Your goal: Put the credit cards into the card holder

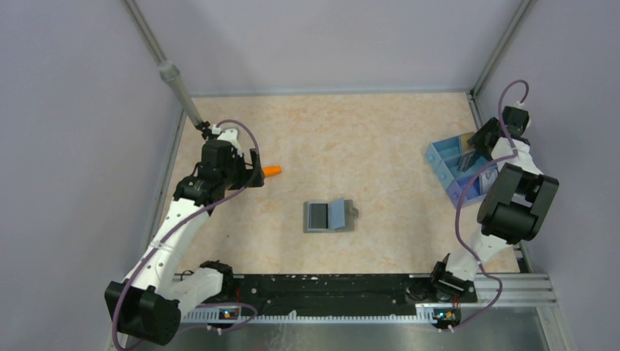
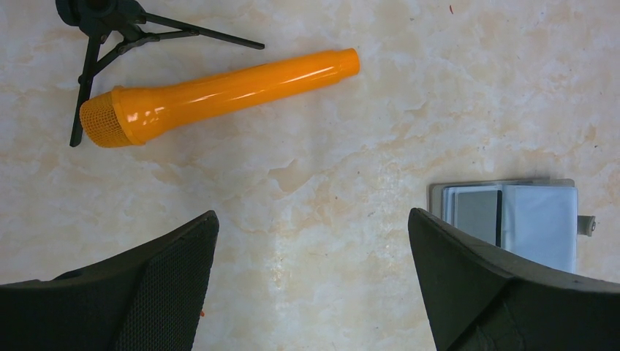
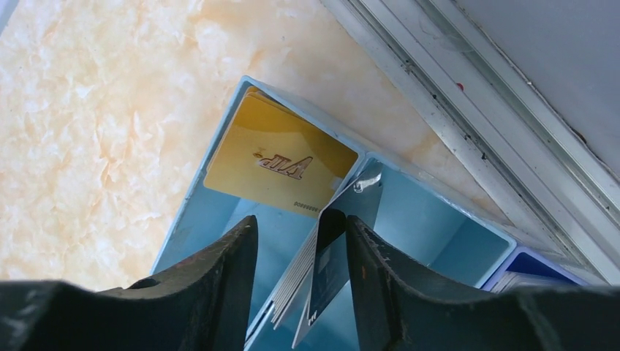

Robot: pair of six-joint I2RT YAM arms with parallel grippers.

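Note:
The card holder (image 1: 336, 214), a small grey case with a pale blue flap, lies at the table's front middle; the left wrist view shows the holder (image 2: 540, 224) at lower right. Above the blue box at far right, my right gripper is part open. A dark card (image 3: 335, 272) leans in the middle compartment, close to its right finger. Thin stacked card edges (image 3: 296, 274) show below, between the fingers. Gold cards (image 3: 276, 159) rest in the end compartment. My left gripper hangs open and empty over the left side.
The blue box (image 1: 441, 170) stands against the right edge, with a purple section (image 1: 469, 192) at its front. An orange microphone (image 2: 234, 91) lies beside a black tripod (image 2: 102, 29) at left. The table's middle is clear around the holder.

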